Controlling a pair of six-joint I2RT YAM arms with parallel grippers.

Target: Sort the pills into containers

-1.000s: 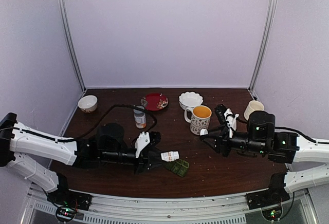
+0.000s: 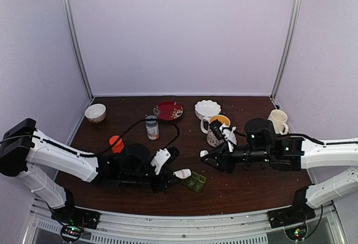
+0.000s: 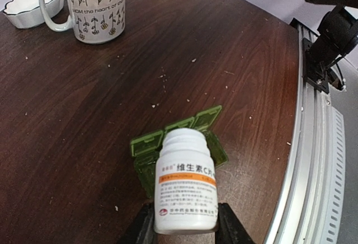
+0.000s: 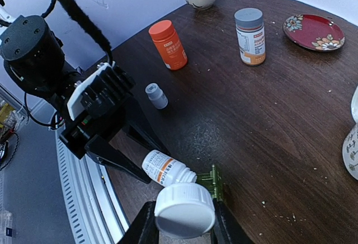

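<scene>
A white pill bottle with an orange band (image 3: 186, 185) is clasped by my left gripper, its uncapped neck pointing away from the fingers. In the top view this bottle (image 2: 182, 173) lies nearly on its side over the green pill organizer (image 2: 194, 182). The organizer's lids stand open in the left wrist view, and the bottle hides part of it. My right gripper is shut on a round white cap (image 4: 184, 210). Seen from above, the cap (image 2: 203, 153) is held to the right of the bottle, apart from it. No pills can be made out.
An orange bottle (image 4: 168, 45), a grey-capped bottle (image 4: 250, 37) and a small white bottle (image 4: 156, 96) stand on the left side. Behind are a red plate (image 2: 168, 111), bowls and a flowered mug (image 3: 96, 9). Bare table lies around the organizer.
My right gripper has moved left with the cap, coming closer to the bottle and partly covering the mug. The left gripper has shifted slightly, and its bottle now tips down a little over the organizer.
</scene>
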